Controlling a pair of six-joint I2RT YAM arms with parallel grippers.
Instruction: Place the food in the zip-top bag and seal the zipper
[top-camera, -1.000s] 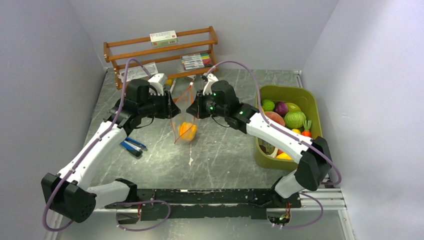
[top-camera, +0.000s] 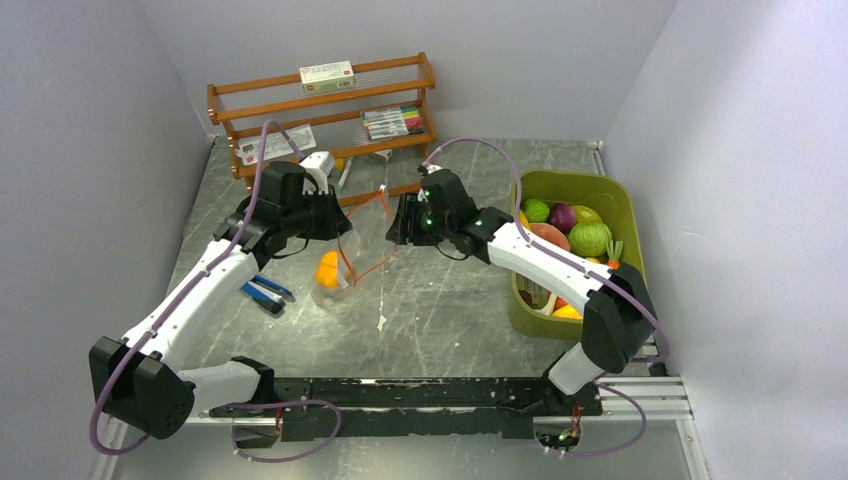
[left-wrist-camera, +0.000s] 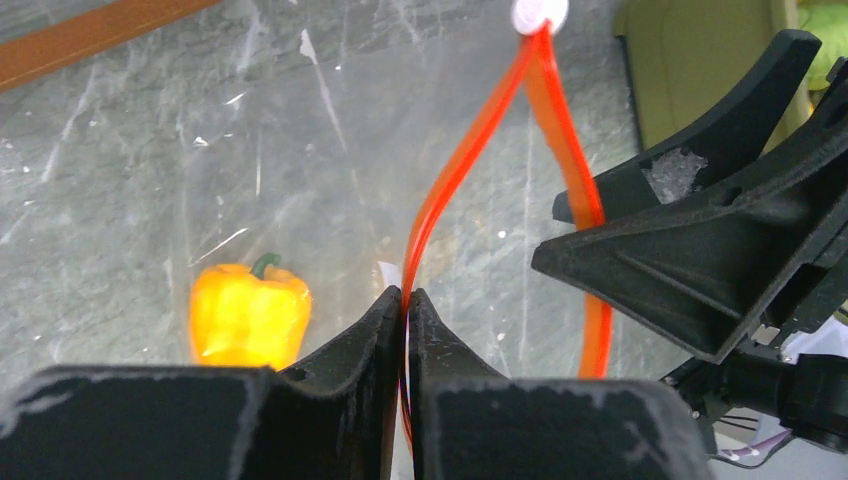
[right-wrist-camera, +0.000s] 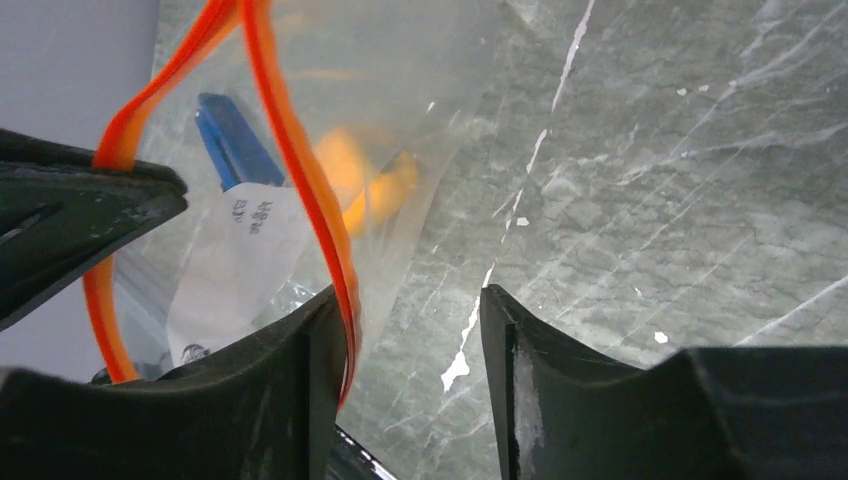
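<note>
The clear bag (left-wrist-camera: 330, 190) with its orange zipper edges (right-wrist-camera: 300, 165) hangs spread between my two grippers above the grey table. Inside it is a yellow-orange pepper (left-wrist-camera: 250, 315), also visible in the top view as an orange shape (top-camera: 328, 269). My left gripper is shut on one orange edge of the bag's mouth. My right gripper stands part open at the opposite side of the mouth. There the orange edge runs along its left finger (right-wrist-camera: 322, 330), with a clear gap to the other finger. The bag's mouth gapes between the grippers.
A green bin (top-camera: 632, 225) of toy fruit and vegetables stands at the right. Behind the grippers is a wooden rack (top-camera: 290, 104). Blue-handled tools (top-camera: 268, 293) lie at the left. The table front centre is clear.
My left gripper moved slightly left. The pepper in the bag shifted left from the middle. The right gripper's fingers have parted since about a second ago.
</note>
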